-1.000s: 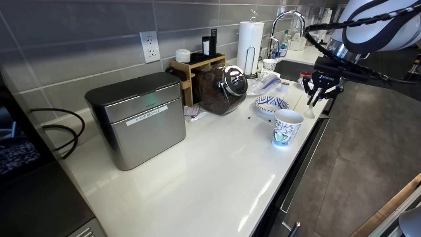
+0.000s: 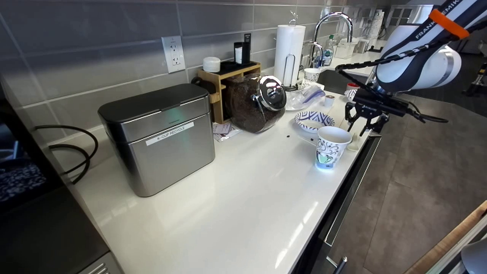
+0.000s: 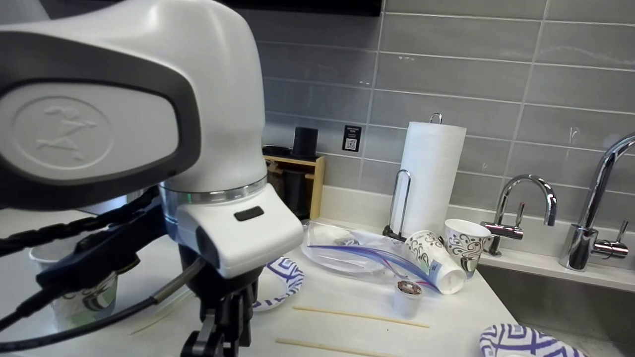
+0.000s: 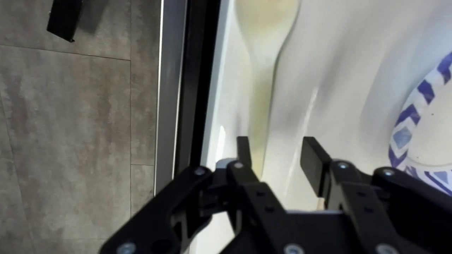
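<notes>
My gripper (image 2: 357,129) hangs low over the counter's front edge, its fingers apart. In the wrist view a pale spoon (image 4: 263,63) lies on the white counter, bowl away from me, its handle running back beneath the gripper beside the left finger (image 4: 243,148). A clear gap stands between that handle and the right finger. Exterior view 1 has the spoon bowl (image 2: 354,144) just behind a patterned paper cup (image 2: 329,148), which stands upright. A blue-and-white bowl (image 2: 315,121) sits farther in on the counter.
Wooden sticks (image 3: 360,316) lie near a small cup (image 3: 408,299). Two more paper cups, one tipped over (image 3: 437,262), are by the paper towel roll (image 3: 431,172). The sink (image 3: 559,309) is beyond. Much of the counter (image 2: 219,201) before the steel bin (image 2: 169,150) is bare.
The gripper has come toward the cup and lower, and its fingers stand wider apart. The spoon has shifted the same way; a second ago its handle rose to the fingers.
</notes>
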